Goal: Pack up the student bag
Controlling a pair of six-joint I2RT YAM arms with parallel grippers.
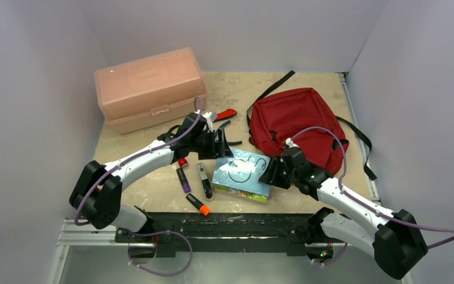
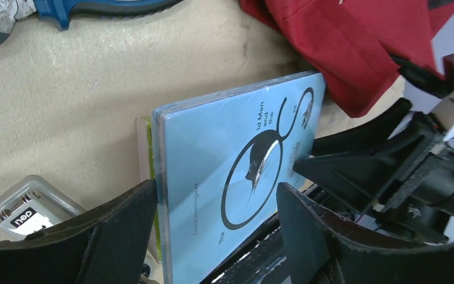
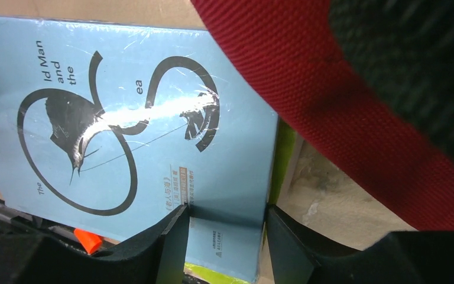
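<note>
The blue book (image 1: 236,168) lies over a green-edged book (image 1: 249,194), with a narrow strip of the lower one showing at the front. At the blue book's right end, my right gripper is shut on it, one of its fingers (image 3: 174,236) over the cover. My left gripper stands part open above the book's left end, with nothing visibly pinched between its fingers. The red bag (image 1: 298,121) lies behind and to the right. Its fabric overlaps the book's corner in the right wrist view.
A closed pink box (image 1: 148,83) fills the back left. A grey-and-black tool (image 1: 205,180), a purple-ended marker (image 1: 183,179) and an orange-ended marker (image 1: 198,204) lie left of the books. Blue-handled pliers (image 2: 118,7) lie behind.
</note>
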